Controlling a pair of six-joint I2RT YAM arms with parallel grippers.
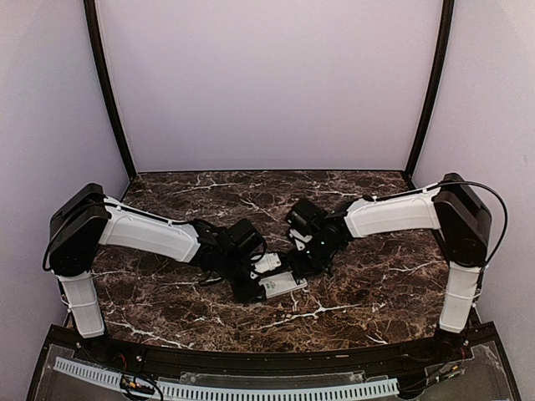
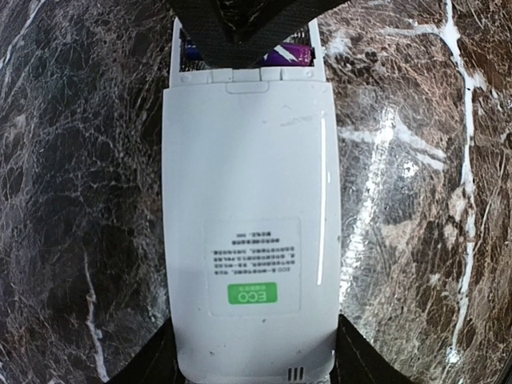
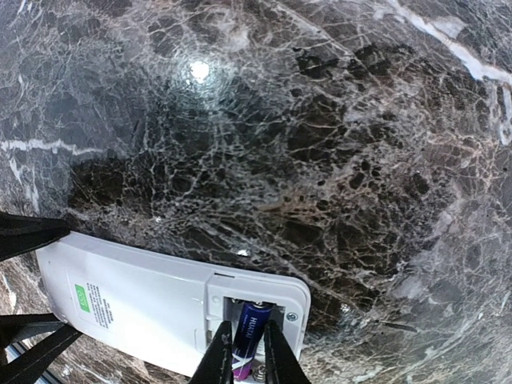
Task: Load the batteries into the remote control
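The white remote lies back side up on the marble table, its green ECO label showing. My left gripper is shut across the remote's lower end, one finger on each side. At the other end the battery compartment is uncovered. A dark blue battery with a purple end sits in it, across the remote's width. Around that battery stand the fingertips of my right gripper, part open, one on either side. In the left wrist view dark fingers hide the battery's middle; whether it is fully seated I cannot tell.
The marble table is clear to the right and in front of the remote.
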